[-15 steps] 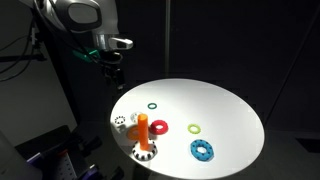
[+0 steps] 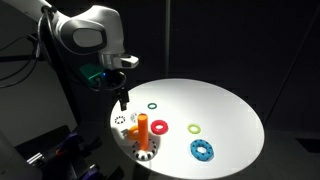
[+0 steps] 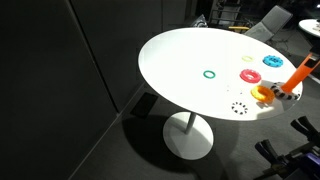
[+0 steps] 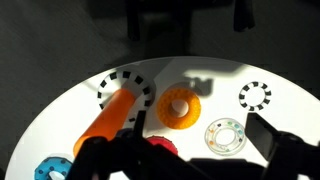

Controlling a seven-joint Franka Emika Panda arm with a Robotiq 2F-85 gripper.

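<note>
My gripper hangs open over the near left part of the round white table, fingers apart and nothing between them. In the wrist view, an orange ring [image 4: 178, 105] lies just ahead of the gap. A patterned whitish ring [image 4: 225, 137] is to its right, and a small black-and-white ring [image 4: 255, 96] farther right. On the left an orange post [image 4: 108, 115] stands on a black-and-white round base [image 4: 127, 85]; no ring shows on the post. Part of a red ring [image 4: 162, 144] is hidden by a finger. A blue ring [image 4: 52, 168] lies at lower left.
A green ring [image 3: 209, 74] and a yellow-green ring [image 2: 194, 129] also lie flat on the table [image 2: 235, 115]. Its right side is largely clear. The upright post [image 2: 143, 130] is the one tall obstacle. Dark floor lies beyond the rim.
Over the last second the arm has come down towards the table's left side, shifting slightly right at the end. The rings and post have stayed in place.
</note>
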